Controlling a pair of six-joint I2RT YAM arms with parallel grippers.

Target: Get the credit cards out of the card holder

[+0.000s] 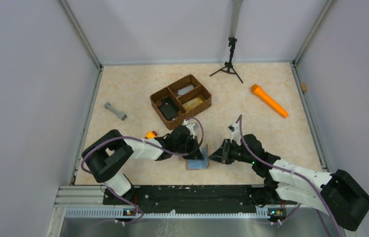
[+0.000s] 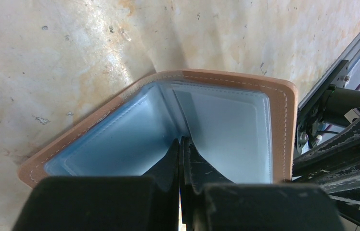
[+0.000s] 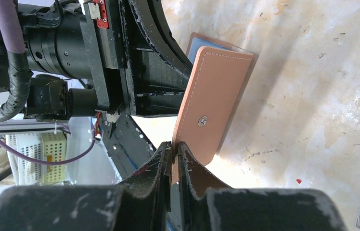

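Observation:
The card holder (image 2: 284, 130), brown outside with a pale blue inside, stands part unfolded on the table, one half raised. No separate credit card can be made out; clear pockets (image 2: 226, 125) show inside. In the left wrist view my left gripper is shut, its tips at the holder's inner fold and nothing visible between them. On the outside, the brown raised cover (image 3: 214, 103) with its snap faces my right gripper. A narrow gap separates that gripper's fingers, with the cover's edge in line with it; whether they press on it is unclear.
Behind the arms stands a divided wicker basket (image 1: 156, 104) with things inside. A grey wrench-like piece (image 1: 115, 111) lies left, an orange microphone-shaped thing (image 1: 270, 101) right, and a small orange item (image 1: 150, 134) beside the left arm. The back right table has a black tripod and the orange microphone-shaped thing on it.

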